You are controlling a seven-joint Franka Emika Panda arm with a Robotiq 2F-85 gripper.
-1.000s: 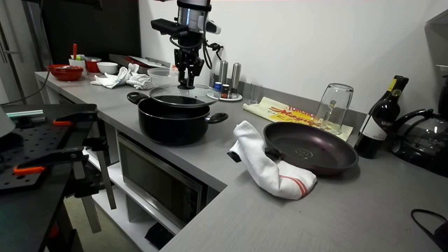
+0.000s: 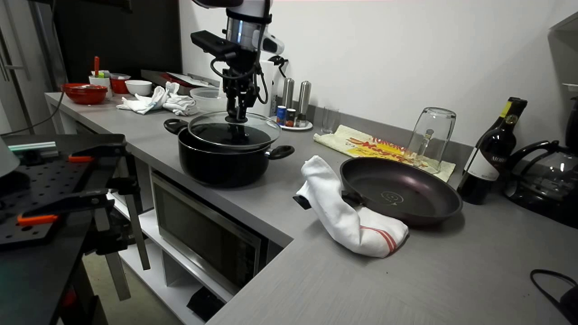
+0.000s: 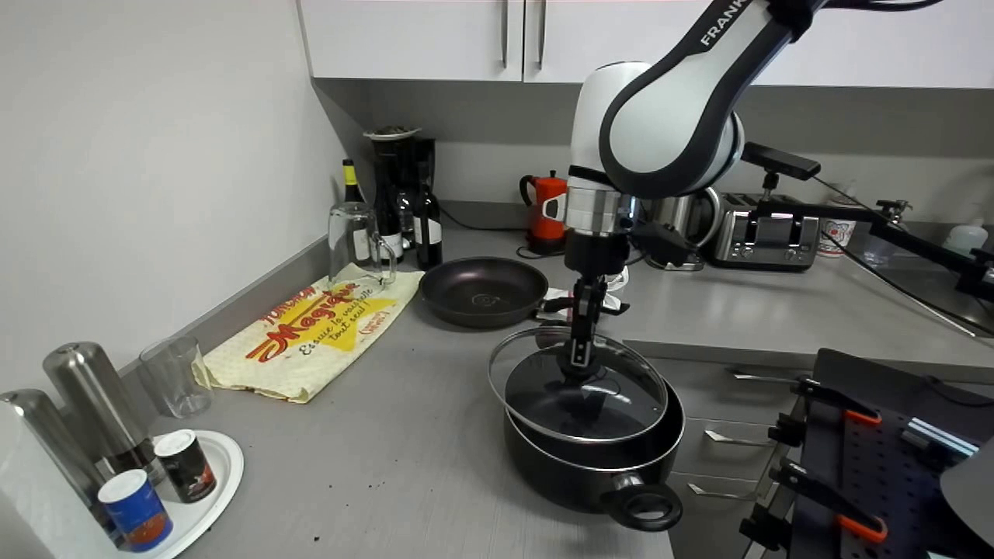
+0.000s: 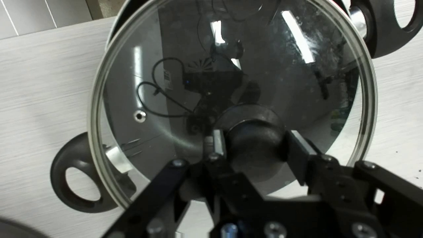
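Observation:
My gripper is shut on the black knob (image 4: 257, 140) of a round glass lid (image 4: 166, 79) with a metal rim. Below the lid is a black two-handled pot (image 2: 222, 165) on the grey counter. In exterior view 2 the lid (image 3: 578, 410) sits off-centre over the pot (image 3: 559, 489), shifted toward the back wall and the frying pan, so part of the pot's opening shows on the near side. Whether the rim touches the pot at any spot, I cannot tell. My gripper (image 3: 579, 359) points straight down from above.
A dark frying pan (image 2: 403, 189) with a white towel (image 2: 352, 222) over its handle lies to the pot's right. Behind stand a glass mug (image 2: 433, 135) on a yellow cloth (image 2: 374, 146), wine bottles (image 2: 490, 157) and a white plate (image 2: 296, 126) with shakers. A plate of shakers and a drinking glass stand on the counter between pot and wall.
The gripper and lid have come lower and slightly left in exterior view 1, nearer the pot's rim. The pot has not moved.

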